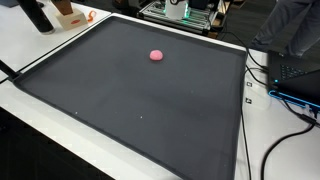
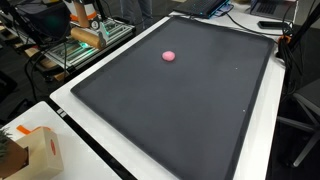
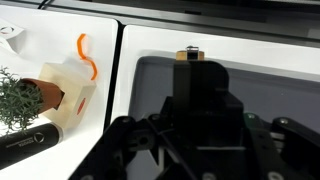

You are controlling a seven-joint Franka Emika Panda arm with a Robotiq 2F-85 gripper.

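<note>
In the wrist view my gripper is shut, and a small tan block (image 3: 190, 54) with a shiny metal-coloured patch shows at its fingertips. The dark gripper body covers most of that block. A tan, rounded piece (image 2: 88, 38) off the tray's left side in exterior view 2 looks like the same block. My fingers cannot be made out in either exterior view. A round pink object (image 1: 156, 55) lies on the dark grey tray (image 1: 140, 95), near its far edge. It does not show in the wrist view.
Beside the tray's corner stand a potted plant (image 3: 28, 95), a pale wooden block (image 3: 68, 92), a black cylinder (image 3: 30, 146) and an orange hook-shaped item (image 3: 88, 55). A laptop (image 1: 295, 80) and cables lie at the right. Most of the tray is bare.
</note>
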